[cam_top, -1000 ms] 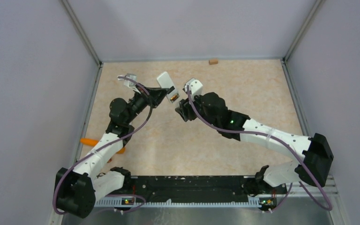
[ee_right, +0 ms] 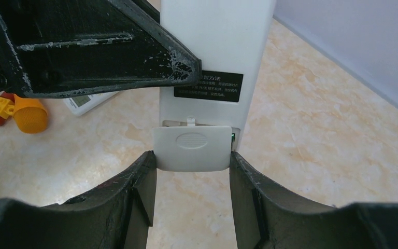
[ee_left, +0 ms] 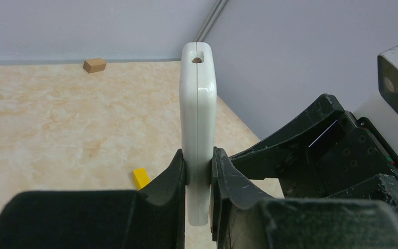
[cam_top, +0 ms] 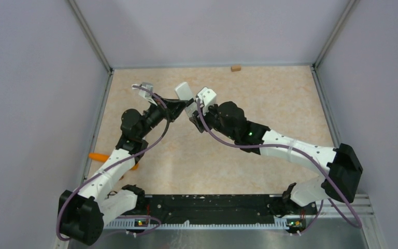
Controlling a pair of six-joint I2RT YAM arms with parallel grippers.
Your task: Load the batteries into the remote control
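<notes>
The white remote control (ee_left: 197, 104) is held up off the table, its back with a black label (ee_right: 208, 86) facing the right wrist camera. My left gripper holds it by its front and back. The right gripper is shut on a small white battery cover (ee_right: 192, 149), gripped by its two side edges. This cover stands in front of the battery opening at the remote's lower end and hides nearly all of it. A strip of the opening's edge (ee_right: 173, 123) shows above the cover. Whether the cover touches the remote, I cannot tell. The batteries are hidden.
A brown block (cam_top: 236, 68) lies at the back edge, and a small yellow block (ee_left: 141, 178) rests on the table. Orange toy pieces (cam_top: 99, 156) lie at the left. Both arms meet closely around the remote; the table's right half is mostly free.
My right gripper has moved left and slightly up, close to the remote's lower end. The golden area seen there about a second ago is now covered from view. The left arm has barely moved.
</notes>
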